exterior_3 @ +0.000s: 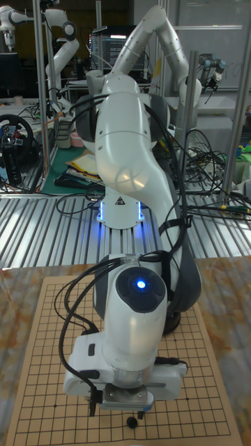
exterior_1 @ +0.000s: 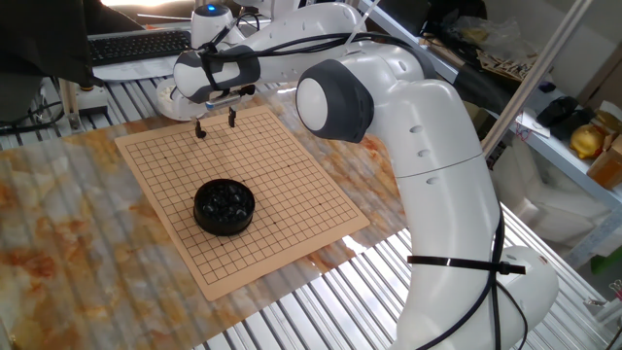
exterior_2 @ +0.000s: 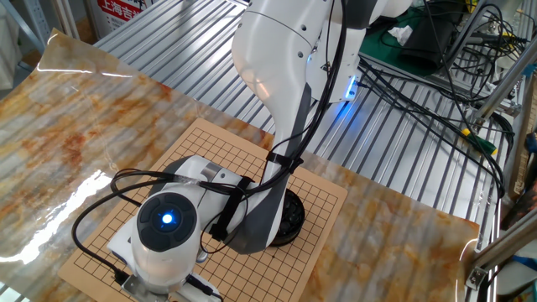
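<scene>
A round black bowl (exterior_1: pixel 224 207) full of black stones sits on the wooden grid board (exterior_1: pixel 292 228). Beyond it, over the board's far part in exterior view 1, my gripper (exterior_1: pixel 216 125) stands open, its two dark fingers apart and nothing visible between them. In exterior view 2 the arm covers part of the bowl (exterior_2: pixel 290 220), and the fingers are hidden. Exterior view 3 has a small round black piece (exterior_3: pixel 132 423), like a stone, just below the gripper; whether the board bears it cannot be told.
A marbled sheet (exterior_1: pixel 78 233) lies around the board over a ribbed metal table. A keyboard (exterior_1: pixel 139 46) and a dark monitor stand at the far left. Shelving with clutter runs along the right. The board's near part is clear around the bowl.
</scene>
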